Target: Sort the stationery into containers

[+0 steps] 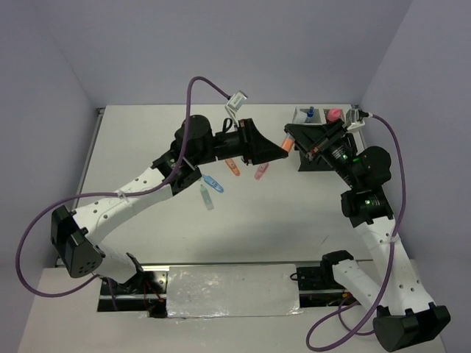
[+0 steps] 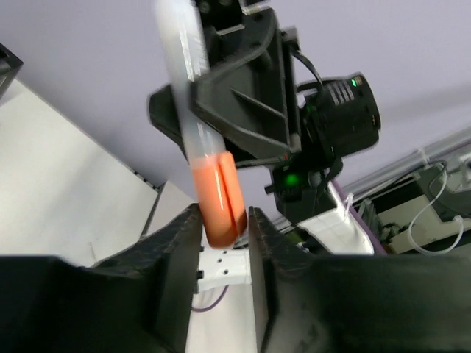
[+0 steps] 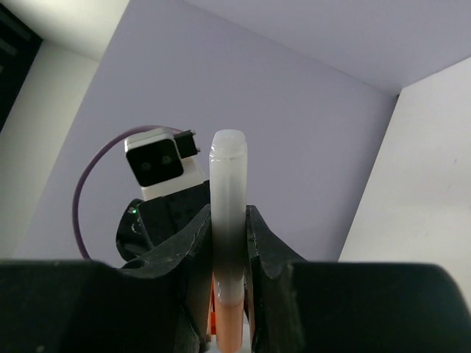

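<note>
My right gripper [image 1: 298, 140] is shut on a glue-stick-like tube [image 3: 229, 184] with a translucent white body and an orange end, held upright in the right wrist view. My left gripper [image 1: 276, 151] faces it from the left, with the orange end between its fingertips. Small items lie on the table: an orange one [image 1: 232, 166], a pink one [image 1: 261, 170], a blue one [image 1: 213, 184] and a pale green one [image 1: 207, 197].
A compartment container [image 1: 316, 163] stands at the back right, holding blue and pink items, partly hidden by my right arm. The table's left side and front are clear. Walls stand close on both sides and at the back.
</note>
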